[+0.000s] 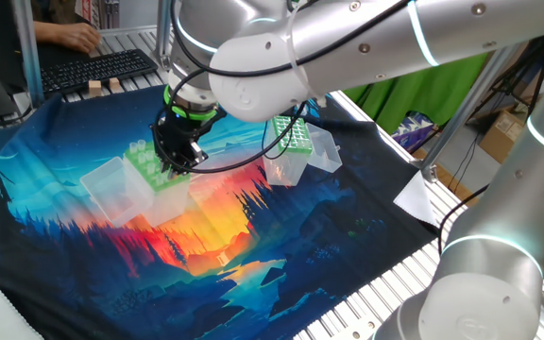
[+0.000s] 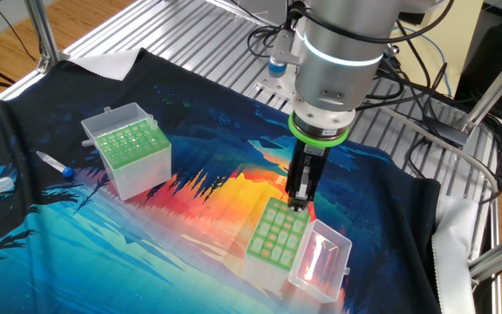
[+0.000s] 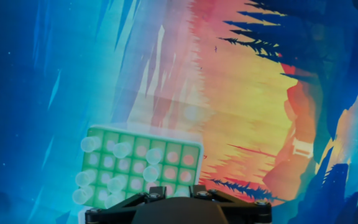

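Note:
My gripper (image 2: pixel 298 206) points down at the far edge of a green-topped tube box (image 2: pixel 277 234). In the wrist view its two fingertips stand apart, with a gap between them and no object visible there. Several clear tubes (image 3: pixel 122 149) stick up from this box's grid, while other holes hold none. Its clear lid (image 2: pixel 321 262) hangs open alongside. A second green-topped box (image 2: pixel 135 146) stands apart, its lid (image 1: pixel 325 149) open too. Whether the fingers touch the near box is hidden by the viewing angle.
A blue-capped pen (image 2: pixel 57 165) lies on the printed cloth (image 2: pixel 103 253) beside the second box. Cables (image 1: pixel 253 165) loop around the arm. Between the two boxes the cloth is bare. A keyboard (image 1: pixel 97 69) and a person's hand (image 1: pixel 78 38) are at the table's far side.

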